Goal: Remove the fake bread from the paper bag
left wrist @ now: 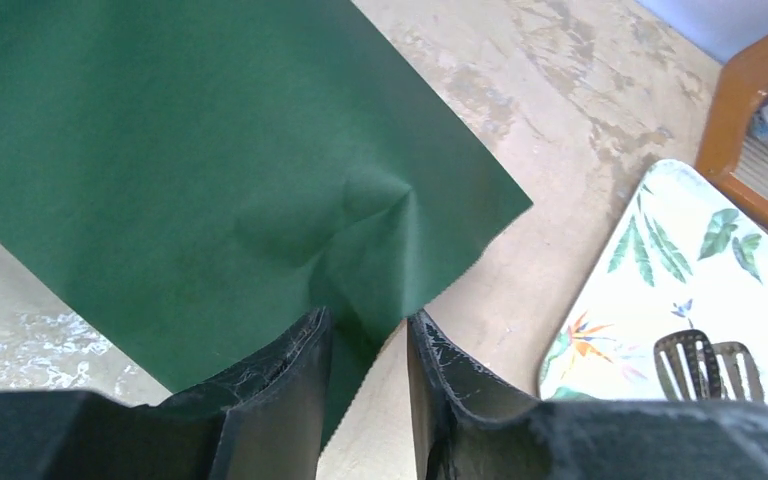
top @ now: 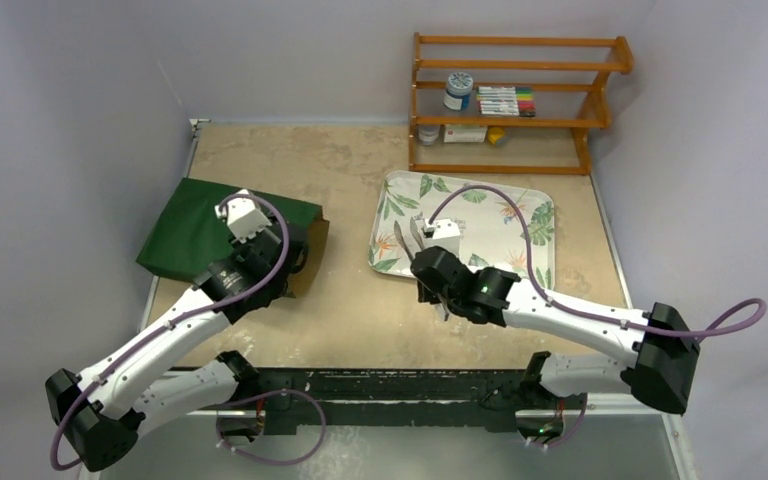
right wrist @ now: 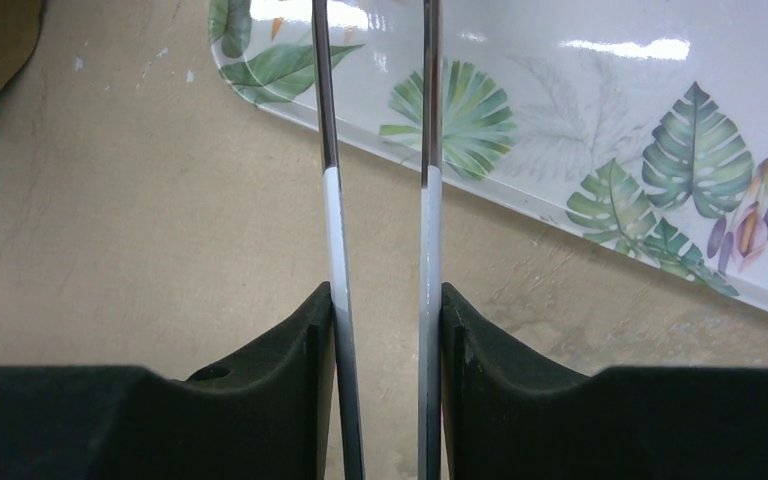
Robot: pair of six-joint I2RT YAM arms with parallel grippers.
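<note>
The green paper bag (top: 190,225) lies on its side at the left, its brown interior showing at the right end; no bread is visible. In the left wrist view, my left gripper is at the bag's (left wrist: 210,160) edge near a crease, part open, with green paper at its fingertips; whether it grips the paper is unclear. My right gripper is shut on a long metal tongs (right wrist: 430,210), whose two arms reach over the tray's near edge.
A floral tray (top: 500,230) lies right of centre. A wooden rack (top: 520,168) with jars and markers stands at the back right. Bare table lies between bag and tray and at the front.
</note>
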